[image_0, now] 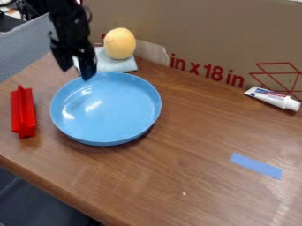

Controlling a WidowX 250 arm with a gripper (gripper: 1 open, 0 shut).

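Note:
The black gripper (pixel 71 55) hangs at the upper left, open, just above the back-left rim of a blue plate (pixel 106 108). Nothing shows between its fingers, though they are dark and blurred. Behind it, a yellow round object (pixel 119 43) sits on a pale folded cloth (pixel 115 64) at the back of the wooden table. A red object (pixel 23 112), long and narrow, lies left of the plate.
A toothpaste tube (pixel 273 97) lies at the back right against a cardboard panel (pixel 218 31). A strip of blue tape (pixel 256 165) is on the table at right. The table's centre-right and front are clear.

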